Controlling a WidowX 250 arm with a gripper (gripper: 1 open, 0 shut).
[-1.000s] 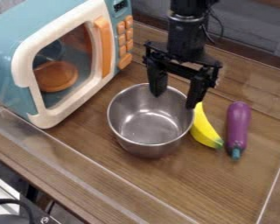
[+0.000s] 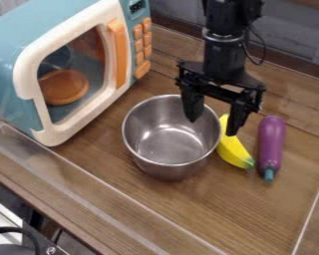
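My black gripper (image 2: 213, 108) stands open above the back rim of a steel bowl (image 2: 170, 147), one finger over the bowl and the other over the banana's upper end. The yellow banana (image 2: 233, 149) lies just right of the bowl. A purple eggplant (image 2: 270, 146) lies further right on the wooden counter (image 2: 123, 214).
A toy microwave (image 2: 56, 70) in teal and white stands at the back left, its front opening showing an orange plate inside. A wall runs along the back. The counter's front and right are mostly clear, with dark items off its left edge at bottom left.
The gripper has shifted slightly to the right and down over the last second. The bowl, banana and eggplant look unmoved.
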